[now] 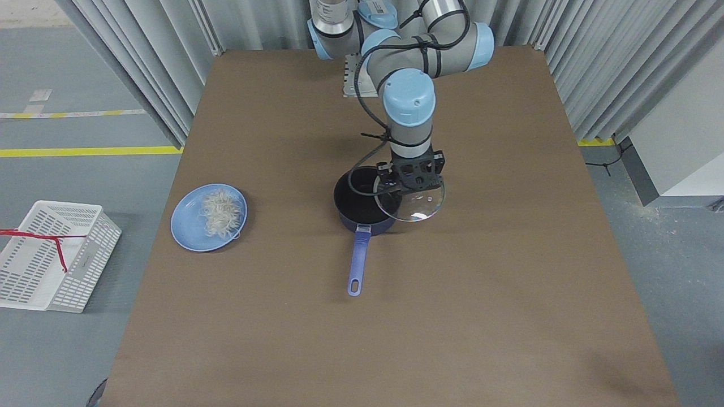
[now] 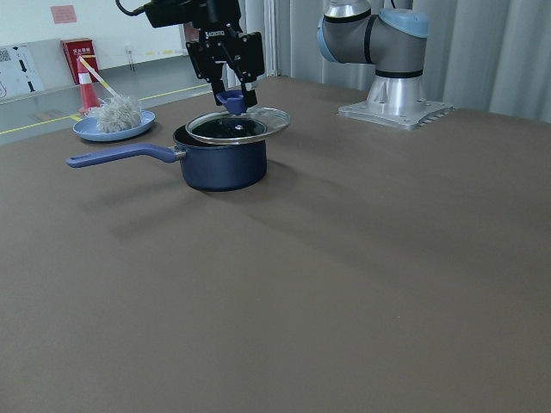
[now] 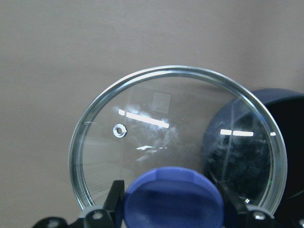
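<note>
My gripper is shut on the blue knob of a glass lid, which it holds above and partly off a dark blue saucepan. In the front view the lid overhangs the pot's right side, exposing much of its dark inside. The pot's handle points toward the front of the table. In the wrist view the lid fills the middle, with the pot showing beneath and beyond it on the right.
A blue plate with white shredded material lies left of the pot. The brown table is otherwise clear on the right and in front. A white basket stands on the floor to the left.
</note>
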